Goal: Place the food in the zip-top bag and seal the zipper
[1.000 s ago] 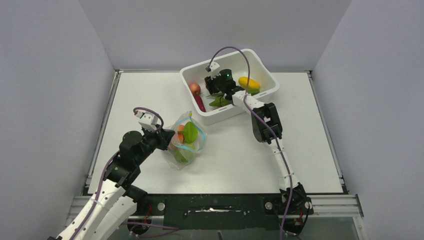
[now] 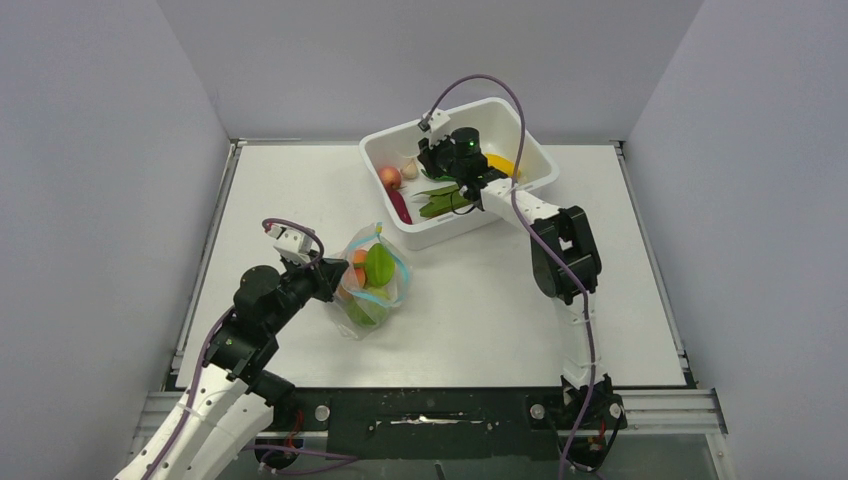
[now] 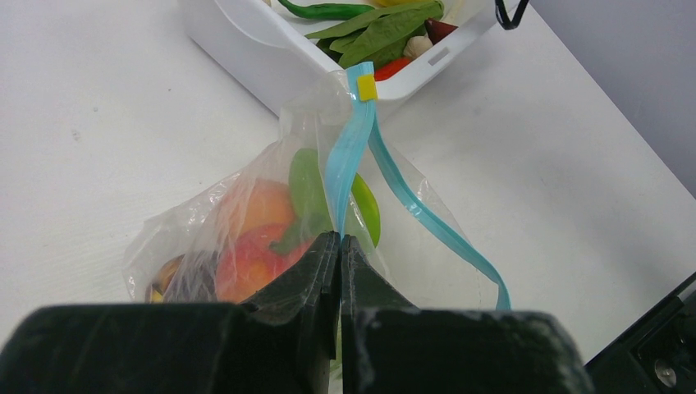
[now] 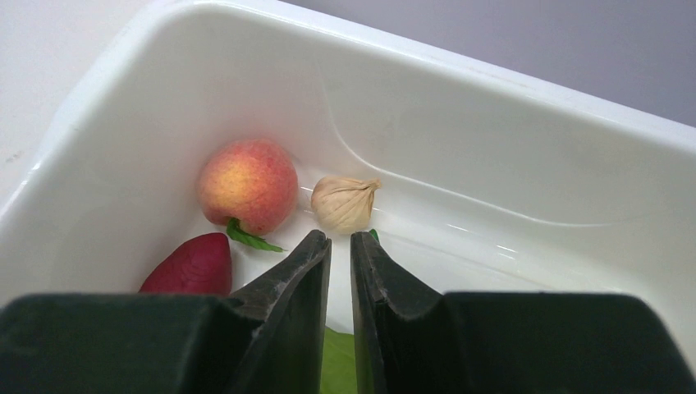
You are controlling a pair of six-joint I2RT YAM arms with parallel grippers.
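The zip bag [image 2: 370,310] with blue zipper [image 3: 353,144] and yellow slider [image 3: 367,87] holds produce, including red and green pieces. My left gripper is shut at the bag's near edge by the zipper; whether film is between its fingers is hard to tell. The white bin [image 2: 445,232] holds a peach [image 4: 246,185], garlic [image 4: 343,203], a red vegetable [image 4: 187,267], leaves [image 4: 338,361] and a yellow item [image 2: 502,160]. Inside it, my right gripper is over the bottom near the garlic, its fingers slightly apart; nothing clearly shows between the tips.
The white table [image 2: 480,320] is clear right of the bag and at the left behind it. Grey walls [image 2: 700,250] bound the workspace at the back and sides.
My left arm and the bag are nearly still.
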